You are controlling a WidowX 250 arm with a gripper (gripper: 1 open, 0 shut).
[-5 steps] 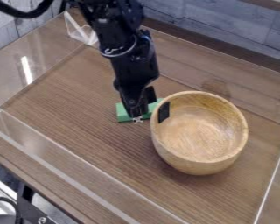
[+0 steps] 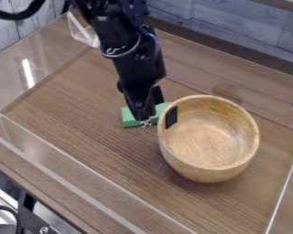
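The black robot arm reaches down from the top centre of the camera view to its gripper [image 2: 154, 102], just above a green object [image 2: 136, 119] on the wooden table. A round wooden bowl [image 2: 208, 142] stands directly to the right, its rim by the gripper. The green object is partly hidden by gripper and bowl. The fingertips are dark and small, so whether anything is between them is hard to see.
The wooden table [image 2: 76, 151] is clear to the left and in front. Light walls edge it at the back. Dark cables lie at the lower left corner.
The gripper has shifted very slightly over the last second; the bowl and green object look unmoved.
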